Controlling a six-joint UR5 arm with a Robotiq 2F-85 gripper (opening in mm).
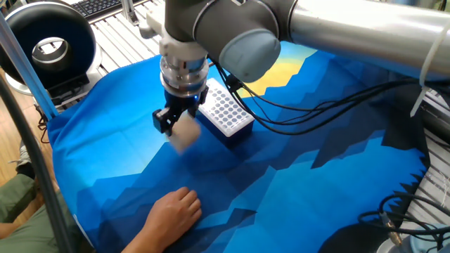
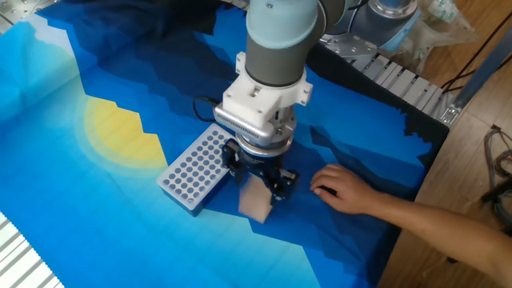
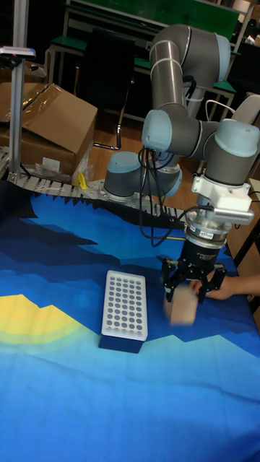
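A light tan block [image 1: 184, 134] is at my gripper [image 1: 180, 119], just below and between its black fingers. The block is blurred in every view while the gripper looks sharper, and it looks tilted in the first view. In the second view the block [image 2: 256, 200] shows under the gripper [image 2: 261, 178]. In the third view the block [image 3: 182, 305] hangs at the fingertips, above the blue cloth. Whether the fingers still press on it cannot be told. The gripper is beside the white-topped rack [image 1: 226, 109], which has rows of round holes.
A person's hand [image 1: 174, 216] rests on the cloth close to the gripper. Dark cables [image 1: 295, 126] hang from the arm. The blue and yellow printed cloth [image 3: 61, 385] is otherwise mostly bare, with open room in front of the rack.
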